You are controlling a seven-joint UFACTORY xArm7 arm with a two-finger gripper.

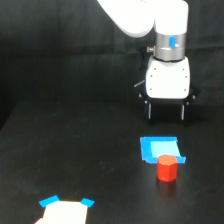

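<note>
My white gripper [166,116] hangs at the upper right of the camera view. Its two dark fingers stand wide apart, open, with nothing between them. Lower in the picture, a small red block [167,172] with an angular outline rests on the black table. It sits at the near edge of a pale square [164,149] bordered with blue tape and appears to overlap its lower part. The gripper is above and behind both in the picture, clear of the red block.
At the bottom left, a pale flat-topped item [66,212] with blue tape at its corners is cut off by the frame. A small red bit shows beside it. The black table [75,140] between is bare.
</note>
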